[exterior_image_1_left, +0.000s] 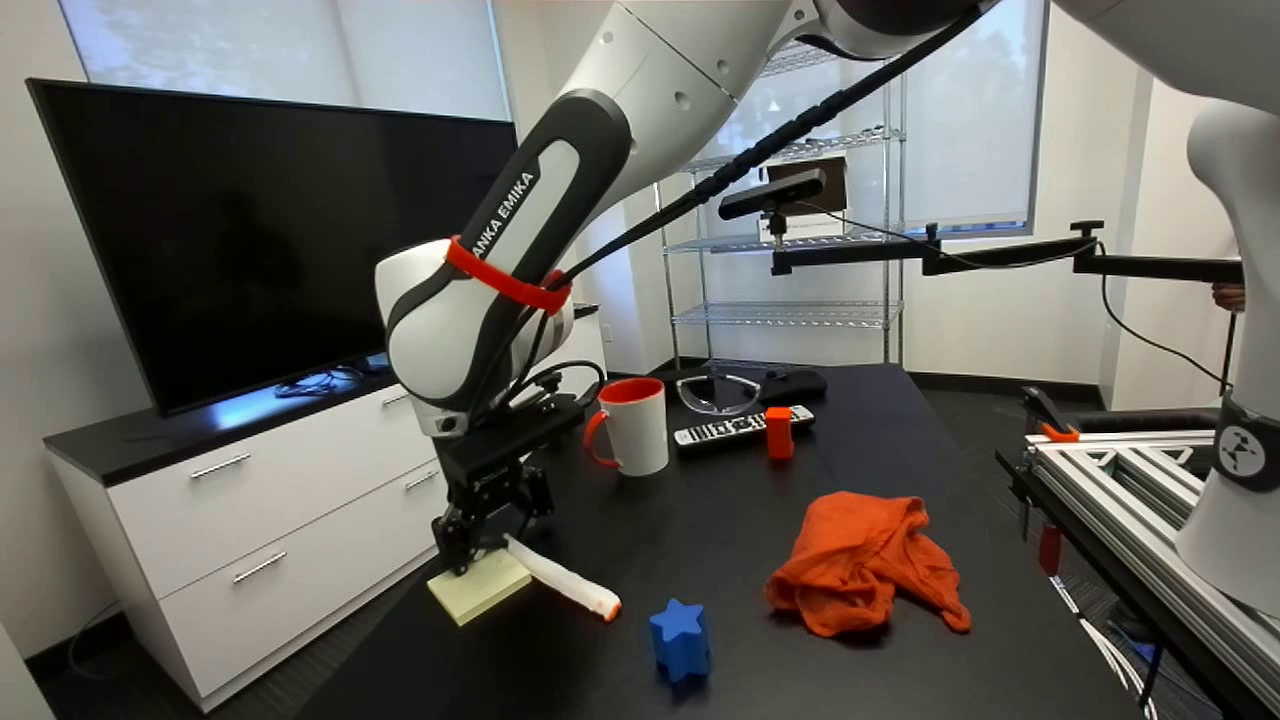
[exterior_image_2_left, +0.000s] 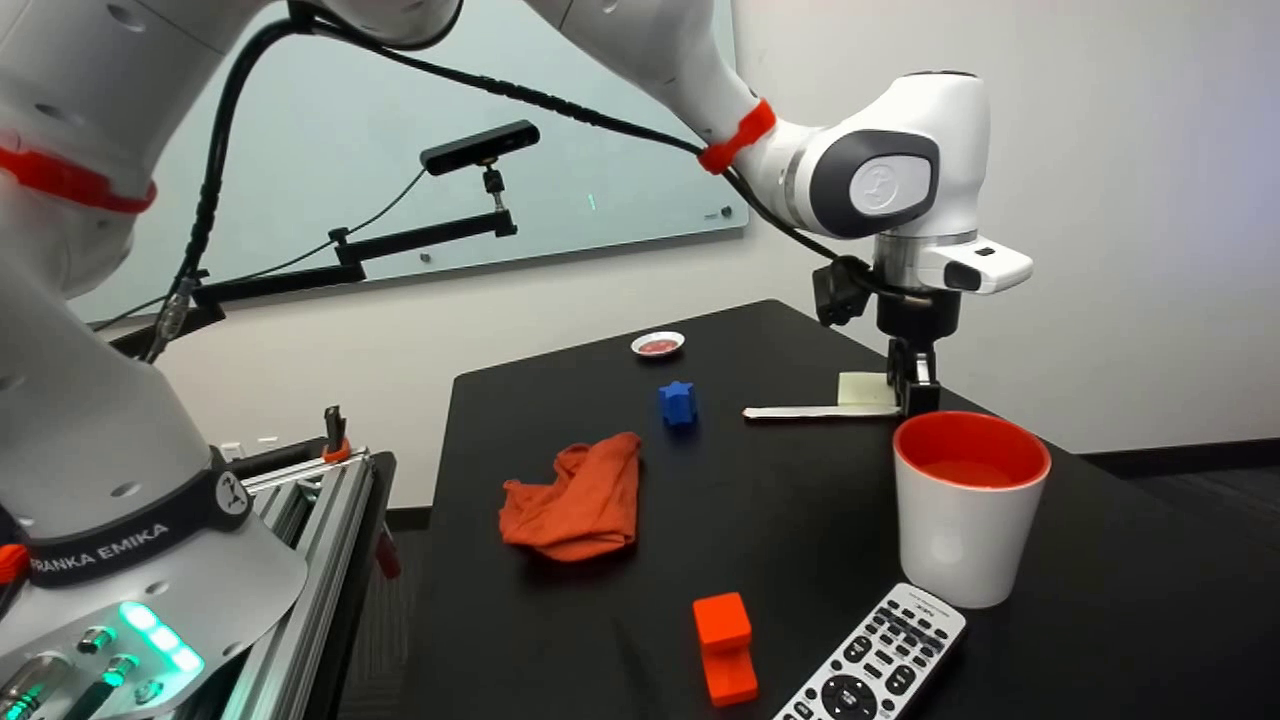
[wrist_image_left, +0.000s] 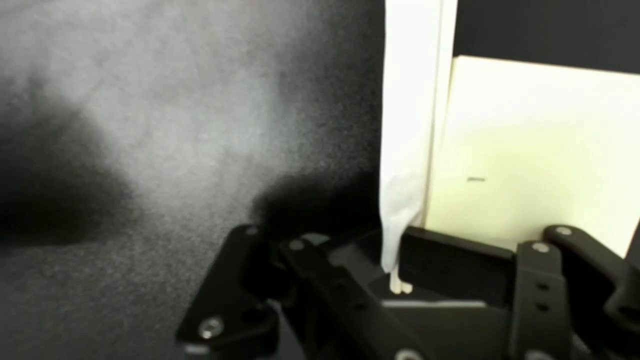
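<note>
A slim white paper-wrapped stick (exterior_image_1_left: 569, 583) with an orange end lies beside a pale yellow sticky-note pad (exterior_image_1_left: 481, 586) near the table's left edge. My gripper (exterior_image_1_left: 492, 528) is low over the table, shut on the stick's near end. In the wrist view, the white wrapper (wrist_image_left: 411, 114) tapers and looks pinched between the dark fingers. The note pad (wrist_image_left: 537, 147) lies along the wrapper's right side, its near edge hidden under the right finger. From the second exterior view, the stick (exterior_image_2_left: 816, 412) points away from my gripper towards the table's middle.
A blue star block (exterior_image_1_left: 680, 640) stands near the stick's orange end. An orange cloth (exterior_image_1_left: 866, 564), white mug (exterior_image_1_left: 637, 428), remote (exterior_image_1_left: 734, 430) and orange block (exterior_image_1_left: 779, 433) are elsewhere on the table. A small dish (exterior_image_2_left: 657, 344) sits farther out. The table's middle is free.
</note>
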